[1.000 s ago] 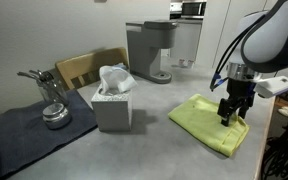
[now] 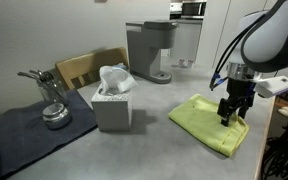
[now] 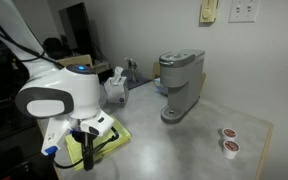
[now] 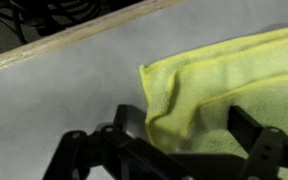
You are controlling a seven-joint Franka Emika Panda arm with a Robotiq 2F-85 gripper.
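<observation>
A yellow-green cloth [image 2: 201, 124] lies on the grey table near its right edge, with a raised fold at the corner under the arm. My gripper [image 2: 229, 117] is down at that fold, pointing at the table. In the wrist view the cloth [image 4: 209, 75] passes between the fingers, which stand wide apart. The fold reaches down between them, and its lower end is hidden by the gripper. In exterior view 2 the arm covers part of the cloth [image 3: 117, 131].
A tissue box [image 2: 112, 111] stands mid-table, left of the cloth. Behind are a coffee machine [image 2: 148, 50] and a wooden chair back. A metal pot [image 2: 54, 113] sits on a dark mat [image 2: 19, 135]. Two pods [image 3: 230, 149] lie at the far side. The front middle of the table is clear.
</observation>
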